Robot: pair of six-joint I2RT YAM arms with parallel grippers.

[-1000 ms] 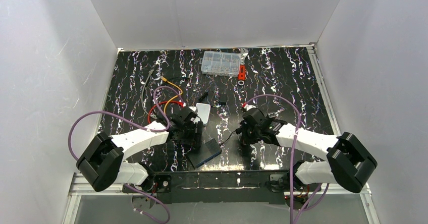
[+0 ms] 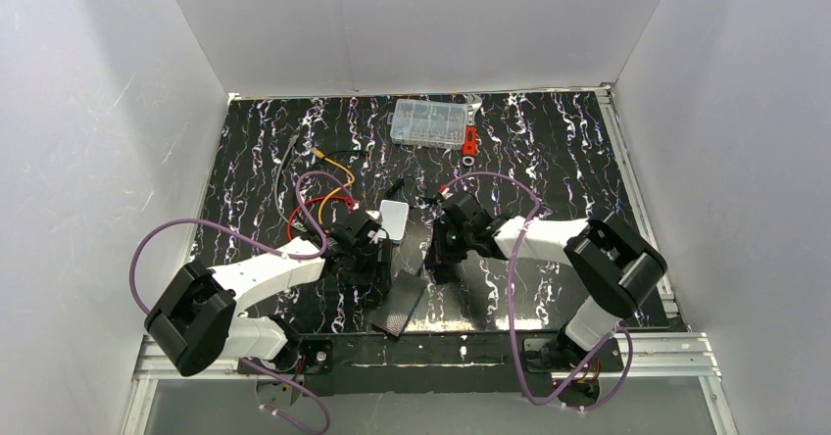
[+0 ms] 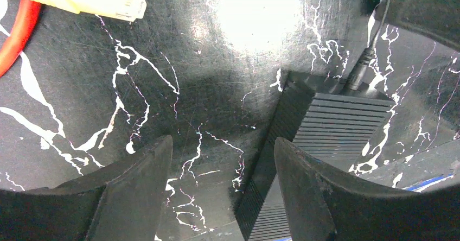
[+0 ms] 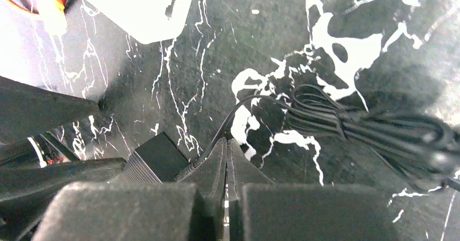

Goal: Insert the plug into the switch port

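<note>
The switch, a black ribbed box (image 3: 336, 127), lies on the table in front of my grippers. On its end face sits the black plug (image 3: 361, 70) with its ribbed sleeve and thin cable; how deep it goes cannot be judged. My left gripper stands open, nothing between its fingers, the box lying partly behind one finger (image 3: 320, 197). In the right wrist view my right gripper has its fingertips together. The cable (image 4: 233, 109) runs past those tips from the box end, and whether they pinch it is unclear.
A bundled black cable (image 4: 363, 121) rests right of the right gripper. A white box (image 2: 394, 219) stands behind the grippers; red and yellow cables (image 2: 338, 195) lie at the back left. A clear parts case (image 2: 428, 122) and red-handled tool (image 2: 469, 141) are at the back.
The right arm has come leftward, close to the box. The box has turned, its length now pointing more front to back. The left arm has hardly moved.
</note>
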